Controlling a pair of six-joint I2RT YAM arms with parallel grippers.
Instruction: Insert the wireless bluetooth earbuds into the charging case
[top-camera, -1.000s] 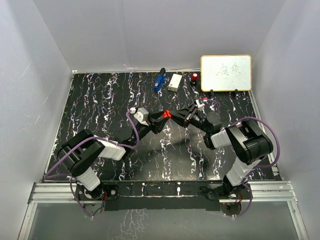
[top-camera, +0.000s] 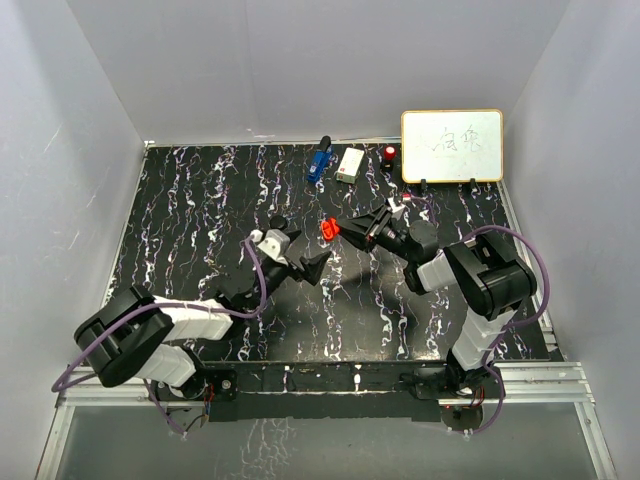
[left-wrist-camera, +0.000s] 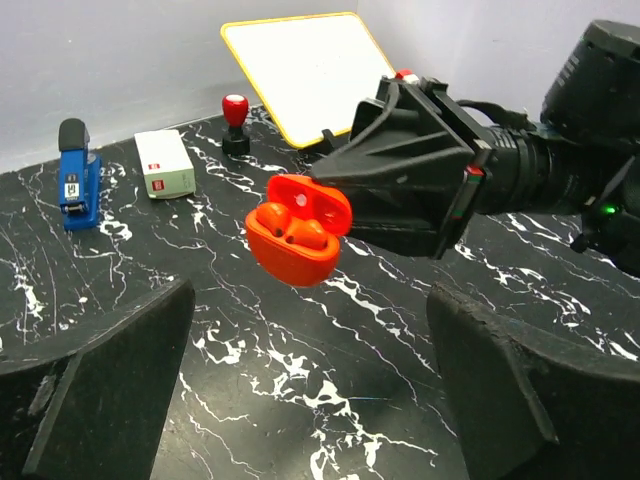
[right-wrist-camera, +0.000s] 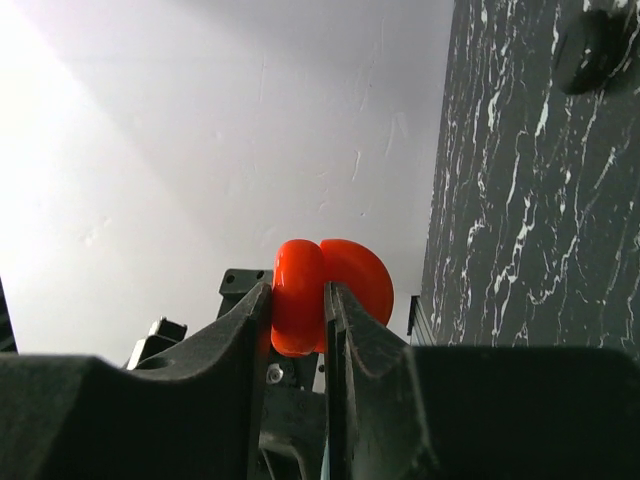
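Note:
The orange charging case (left-wrist-camera: 290, 262) is held above the table with its lid raised. Two orange earbuds, one on the left (left-wrist-camera: 271, 216) and one on the right (left-wrist-camera: 308, 234), sit side by side in it. My right gripper (top-camera: 338, 227) is shut on the case; in the right wrist view the case's orange shell (right-wrist-camera: 298, 300) shows between the fingertips. Facing it from the left, my left gripper (top-camera: 312, 248) is open and empty, its fingers (left-wrist-camera: 120, 375) spread wide and clear of the case.
At the back stand a blue stapler (left-wrist-camera: 76, 175), a white box (left-wrist-camera: 165, 163), a red-topped stamp (left-wrist-camera: 236, 125) and a whiteboard (left-wrist-camera: 310, 70). A dark round object (top-camera: 278, 222) lies beyond the left gripper. The front middle of the marble-patterned table (top-camera: 335, 325) is bare.
One second ago the left gripper was close around the case. It backed off left. The right gripper has barely moved.

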